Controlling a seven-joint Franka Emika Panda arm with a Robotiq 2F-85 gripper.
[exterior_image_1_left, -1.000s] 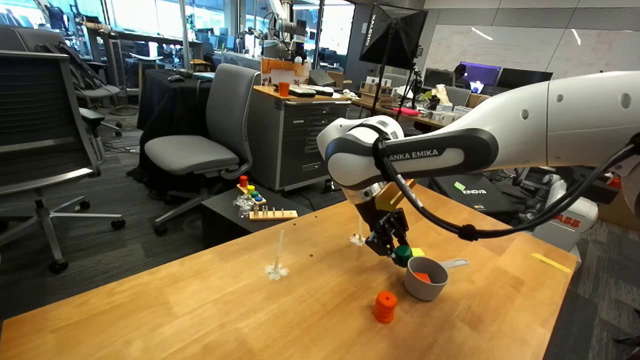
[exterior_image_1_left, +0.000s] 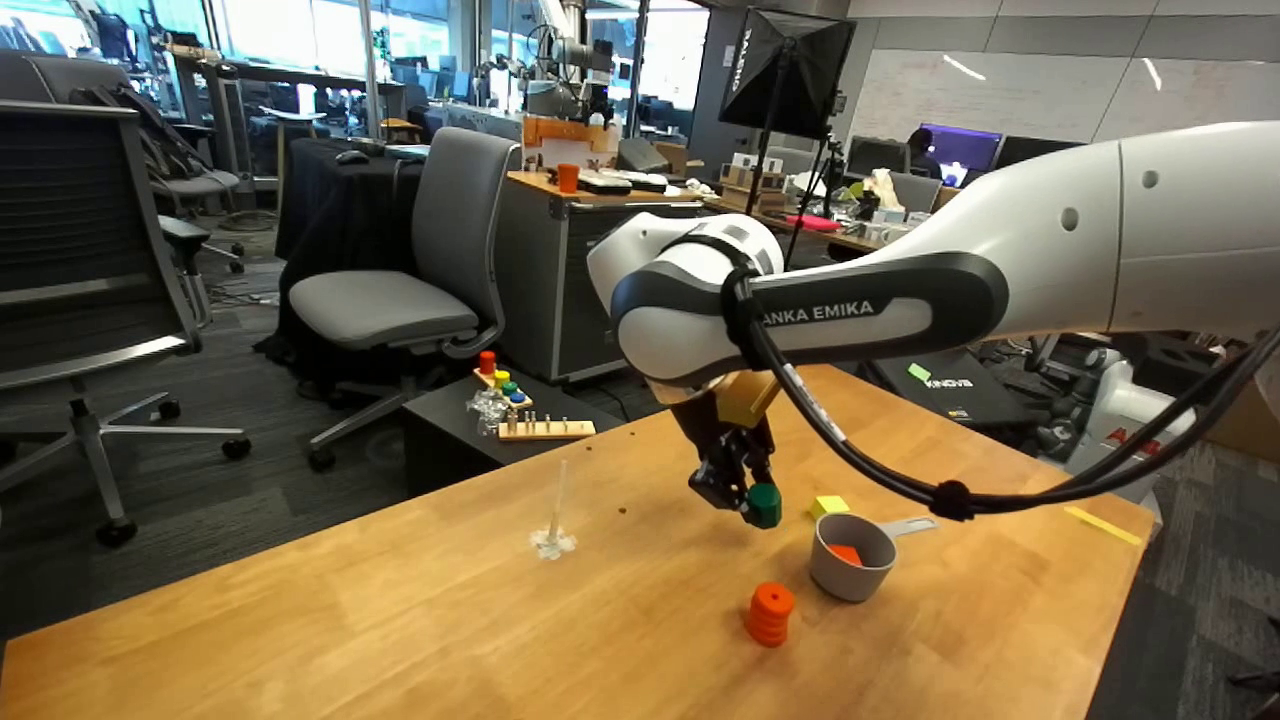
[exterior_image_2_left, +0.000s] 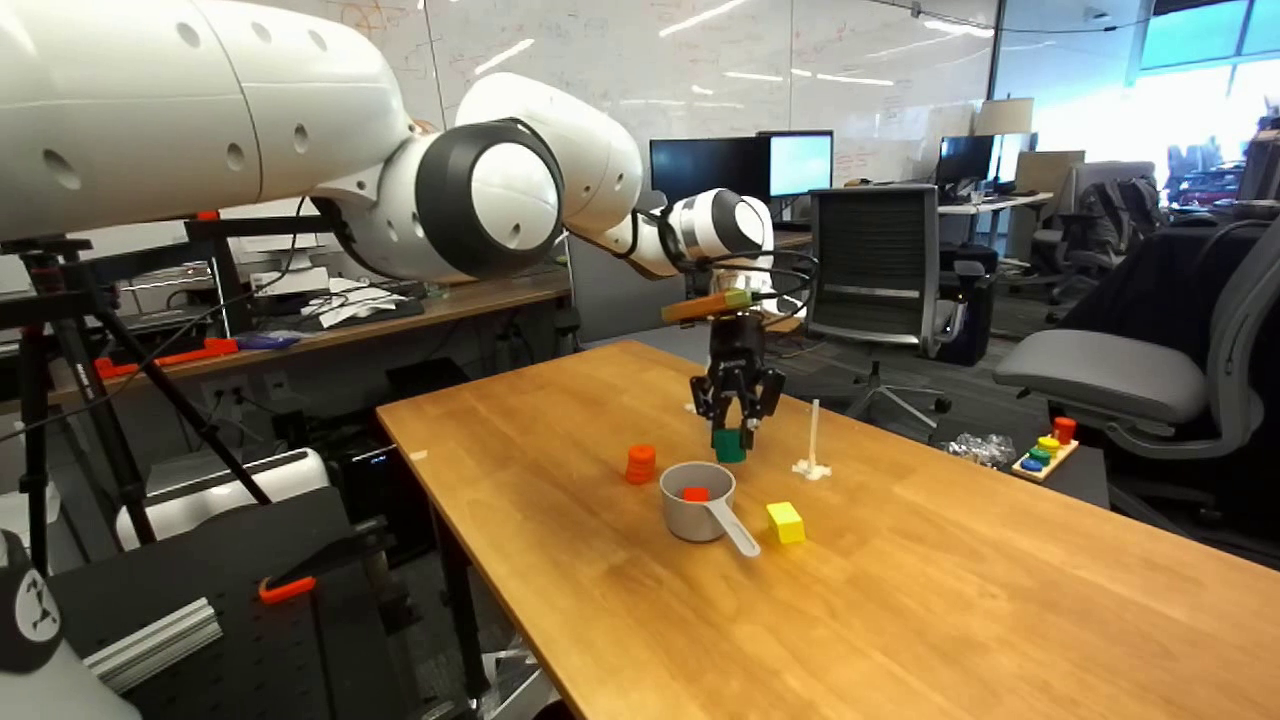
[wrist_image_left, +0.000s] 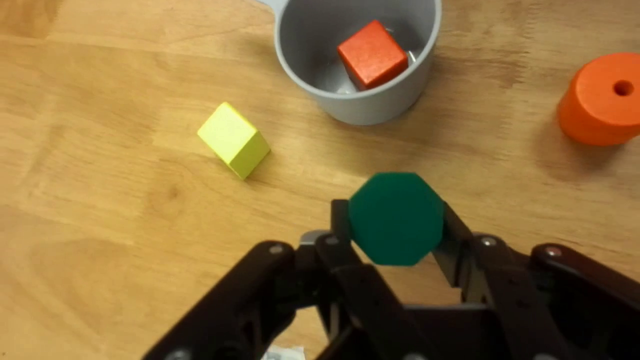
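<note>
Held over the table is a dark green octagonal block (wrist_image_left: 396, 219), with my gripper (exterior_image_1_left: 740, 482) shut on it; a finger (wrist_image_left: 340, 223) presses on either side in the wrist view. A grey cup with a handle (wrist_image_left: 366, 111) stands on the table, a red-orange block (wrist_image_left: 373, 54) inside it. Beside the cup lies a yellow block (wrist_image_left: 235, 141), apart from it. An orange stack of ridged pieces (exterior_image_1_left: 770, 614) stands on the cup's other side; its top shows a hole (wrist_image_left: 624, 88).
A thin pale peg on a white base (exterior_image_1_left: 554, 542) stands on the wooden table (exterior_image_1_left: 360, 600); one peg (exterior_image_2_left: 815, 438) also shows near my gripper in exterior view 2. Pegged toys (exterior_image_1_left: 546, 428) sit on a low black stand off the table. Much of the tabletop is bare.
In exterior view 1 my gripper has moved left and slightly up, away from the cup, carrying the green block. A peg seen behind it before is now hidden. The table objects have not moved.
</note>
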